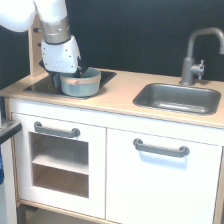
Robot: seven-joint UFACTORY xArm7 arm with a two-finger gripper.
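Note:
A grey-green pot (86, 84) stands on the dark stovetop (40, 88) at the left end of the counter. My white arm comes down from the upper left. Its dark gripper (66, 75) is at the pot's left side, overlapping the rim in this view. The fingers are small and dark against the pot, so whether they touch or grip it cannot be told. Part of the pot's left side is hidden behind the gripper.
The sink (178, 97) and its grey faucet (190, 62) occupy the right side. Between stove and sink, the wooden counter (120, 90) is bare. White cabinet fronts with grey handles (161, 149) are below, with an open-looking shelf compartment (60, 165) at left.

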